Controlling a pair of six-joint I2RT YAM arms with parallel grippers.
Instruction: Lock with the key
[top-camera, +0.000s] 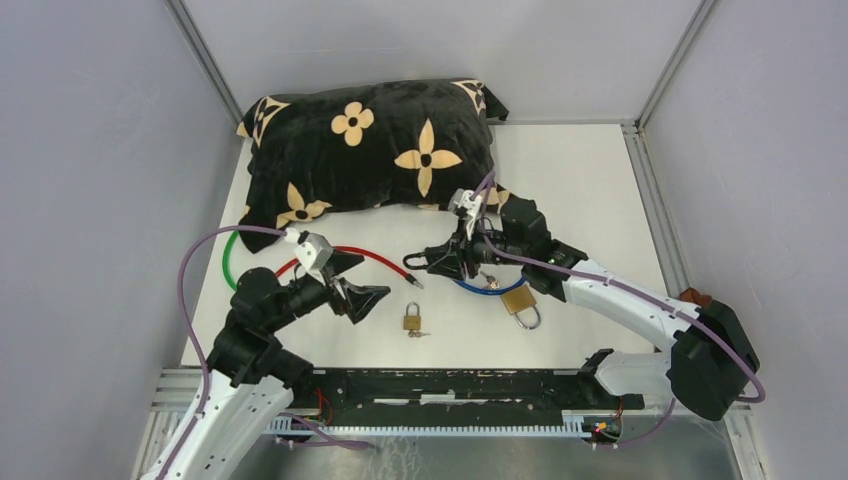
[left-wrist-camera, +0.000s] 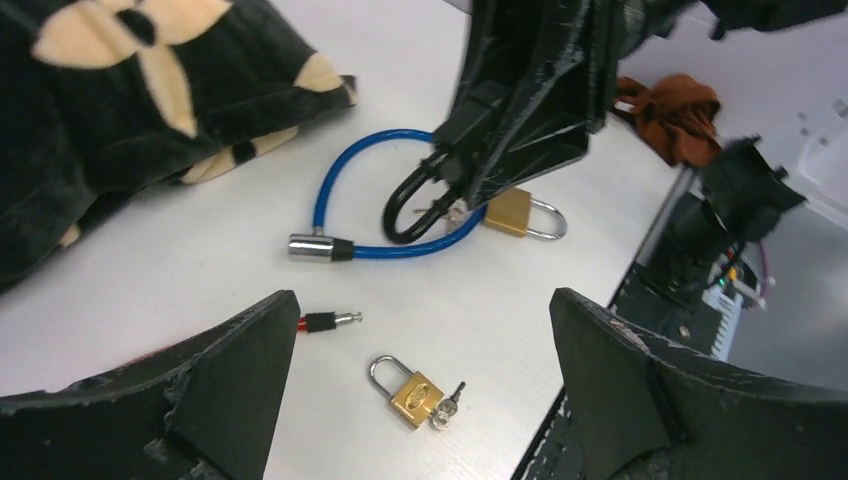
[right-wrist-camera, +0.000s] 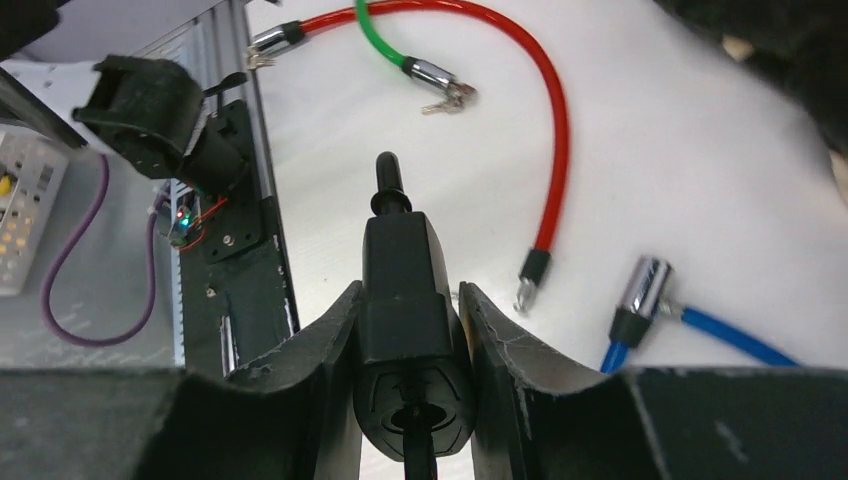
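Note:
A black padlock (right-wrist-camera: 400, 275) with a black looped shackle is gripped between the fingers of my right gripper (top-camera: 447, 262). In the left wrist view its shackle (left-wrist-camera: 408, 212) juts out of that gripper, apparently closed into the body. The right wrist view shows a round dark recess in the body's near end, with a thin dark part below it that I cannot identify. My left gripper is wide open, nothing between its fingers, and stands apart to the left of the black padlock. No key shows clearly at the held lock.
On the white table lie a small brass padlock with keys (left-wrist-camera: 415, 400), a larger brass padlock (top-camera: 519, 299), and red (right-wrist-camera: 558, 140), green (right-wrist-camera: 385, 45) and blue (left-wrist-camera: 395, 252) cable locks. The patterned black cushion (top-camera: 375, 150) fills the back. Free table lies back right.

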